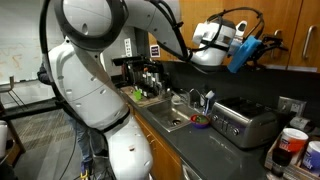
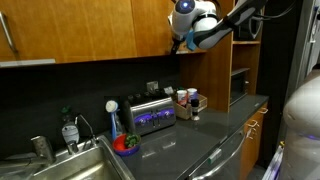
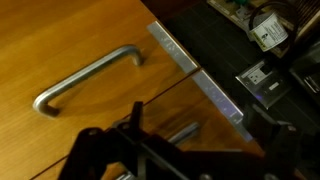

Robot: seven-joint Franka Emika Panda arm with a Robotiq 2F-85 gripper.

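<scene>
My gripper (image 1: 272, 49) is raised above the counter, close to the wooden upper cabinets. Its fingers stand apart in the wrist view, where the dark fingers (image 3: 122, 142) show at the lower edge with nothing held between them. A silver bar handle (image 3: 88, 80) on an orange-brown cabinet door lies ahead and to the left in that view, apart from the fingers. In the second exterior view the gripper (image 2: 178, 38) hangs in front of the right part of the upper cabinet (image 2: 100, 30).
Below stands a silver toaster (image 1: 245, 122) on the dark counter (image 1: 222, 155). A box of cups (image 1: 292, 150) is to its right, a sink (image 1: 172, 116) to its left. A colourful bowl (image 2: 126, 145) sits beside the toaster. Open counter lies in front.
</scene>
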